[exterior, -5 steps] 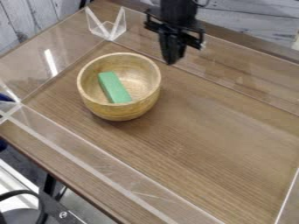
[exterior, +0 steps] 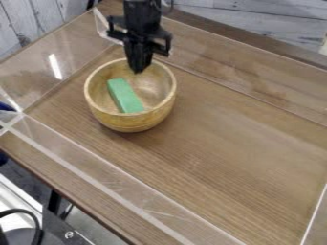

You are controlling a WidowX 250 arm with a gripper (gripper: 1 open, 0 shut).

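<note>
A wooden bowl (exterior: 159,112) sits left of centre on the table, with a green block (exterior: 124,96) lying inside it toward its left. Above the bowl's back rim hangs my black gripper (exterior: 140,65), fingers pointing down, with nothing visible between them; it looks shut, though the fingertips are small and dark.
The wooden tabletop (exterior: 243,153) is clear to the right and in front of the bowl. A white object behind the arm at the top is partly hidden. Black cables lie at the lower left edge.
My gripper has come left and down from behind the bowl to over its back rim. The bowl and green block have not visibly moved.
</note>
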